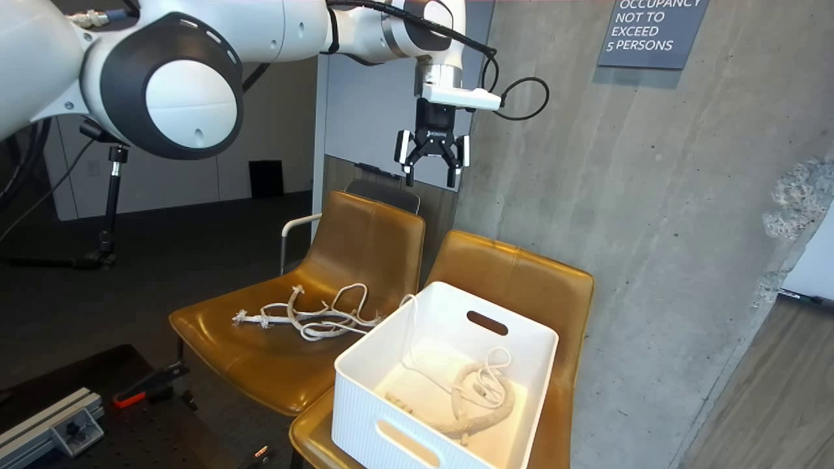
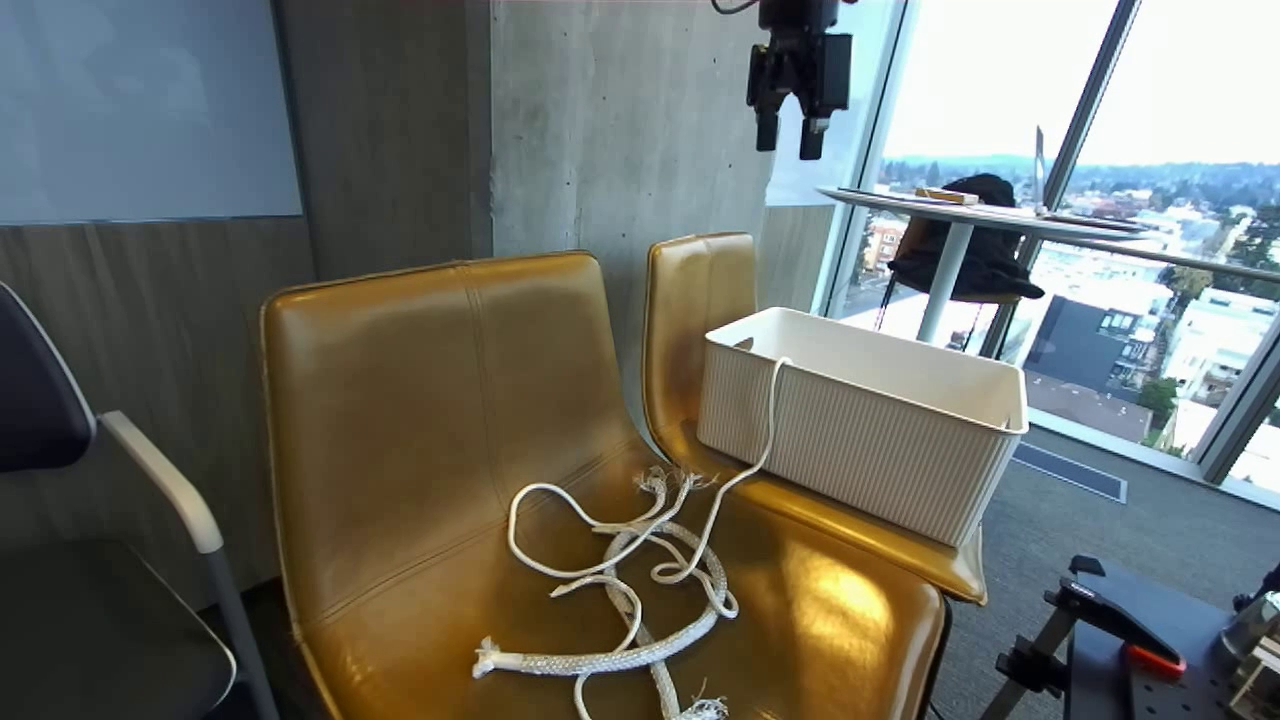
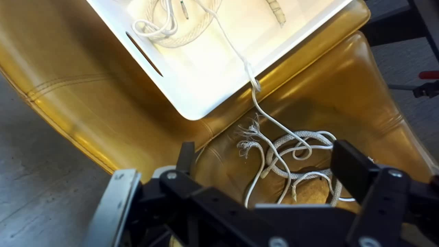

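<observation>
My gripper (image 1: 430, 178) hangs open and empty, high above the two tan chairs; its fingers (image 3: 186, 158) stand wide apart in the wrist view. On the left chair's seat lies a loose tangle of white rope (image 2: 672, 649), thick and thin strands with frayed ends. One thin cord (image 3: 274, 120) runs from this tangle over the rim of the white bin (image 1: 371, 388). More rope (image 1: 477, 426) lies coiled on the bin floor, thick with a thin looped cord on top. In exterior view 2 the bin's near wall hides its contents.
The bin stands on the right tan chair (image 1: 512, 270), beside the left chair (image 1: 367, 234). Behind them rises a concrete wall (image 1: 664, 234). A dark table (image 2: 1116, 624) with tools is near the chairs' front. A grey office chair (image 2: 180, 480) stands at the far left.
</observation>
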